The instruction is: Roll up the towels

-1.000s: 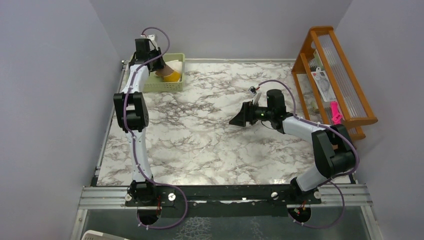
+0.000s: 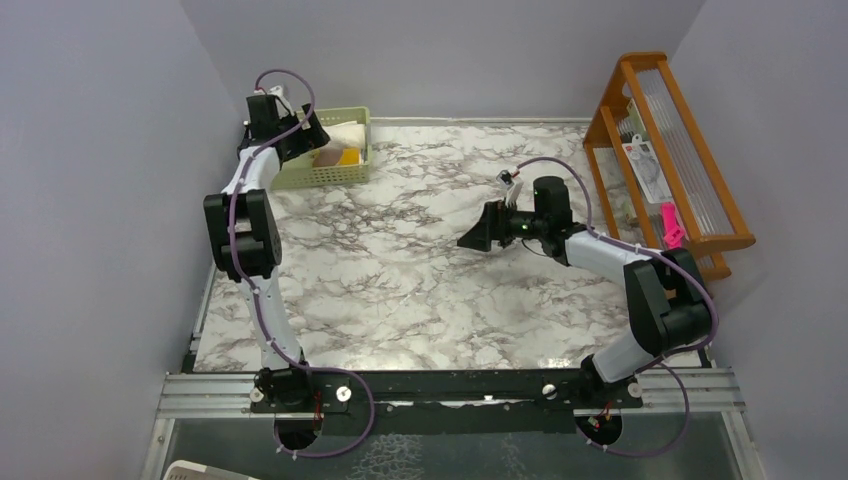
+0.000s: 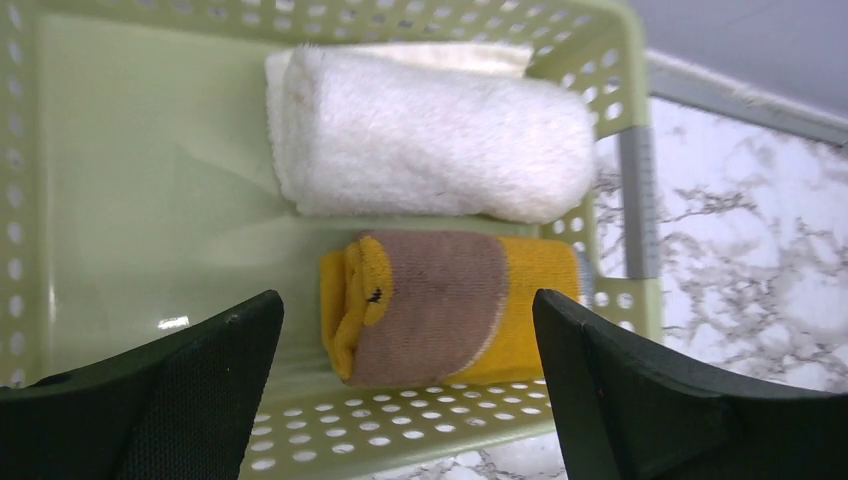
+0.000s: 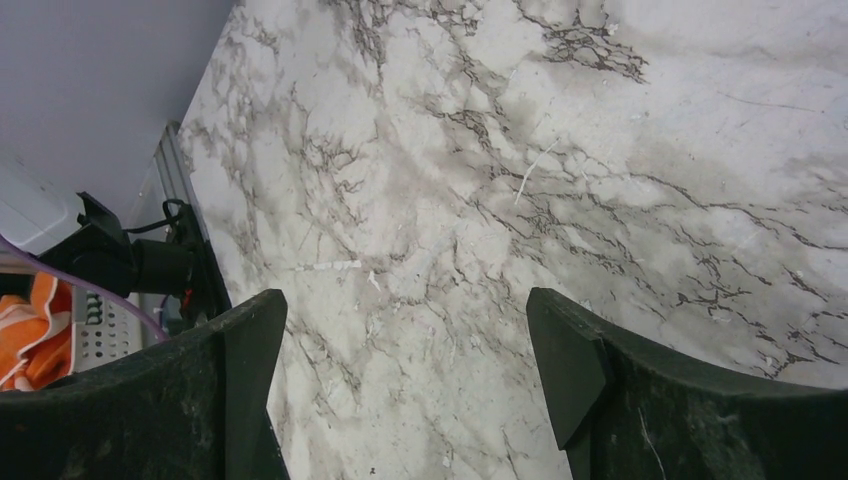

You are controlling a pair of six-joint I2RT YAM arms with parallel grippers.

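Note:
In the left wrist view, a brown and yellow rolled towel (image 3: 440,305) lies in the green basket (image 3: 90,240), against its near side. Beside it in the same basket is a white rolled towel (image 3: 440,135). My left gripper stands open above them, its fingers (image 3: 215,365) wide apart and clear of the towel. From the top, the left gripper (image 2: 312,130) partly covers the basket (image 2: 335,173). My right gripper (image 2: 485,232) is open over the bare table; only marble shows between its fingers in the right wrist view.
A wooden rack (image 2: 650,150) with a pink item (image 2: 671,224) on it leans at the table's right side. The marble table (image 2: 400,260) is bare in the middle. Orange and white cloth (image 4: 45,335) sits in a white basket (image 4: 105,330) beyond the table edge.
The brown and yellow roll has gone from tilted at the left gripper to lying in the basket. The left gripper has let go and drawn back leftward, fingers spread. The right arm has barely moved.

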